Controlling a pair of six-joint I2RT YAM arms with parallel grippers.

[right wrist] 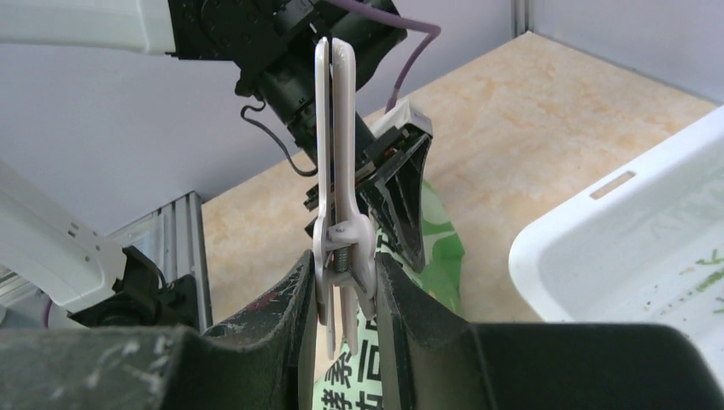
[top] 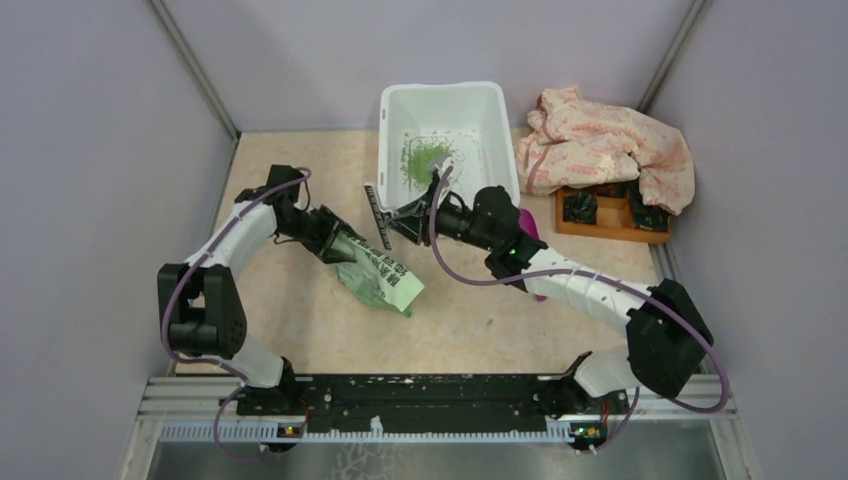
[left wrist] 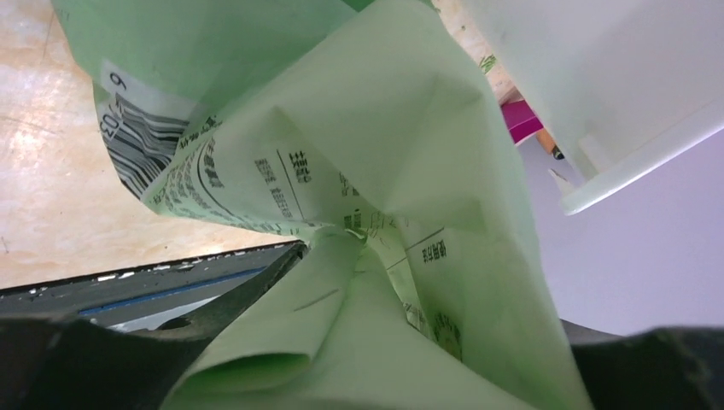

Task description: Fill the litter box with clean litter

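The green litter bag (top: pixel 370 275) lies on the table, its crumpled top (left wrist: pixel 410 137) filling the left wrist view. My left gripper (top: pixel 332 235) is at the bag's upper end, the film between and over its fingers; their closure is hidden. My right gripper is shut on a long white clip (right wrist: pixel 343 128), held above and right of the bag. The white litter box (top: pixel 390 120) stands at the back with a patch of green litter (top: pixel 425 155) on its floor.
A pink patterned sack (top: pixel 600 140) and wooden tray (top: pixel 610 226) sit at back right. A magenta scoop (top: pixel 530 222) is partly hidden by my right arm. The front and left of the table are mostly clear.
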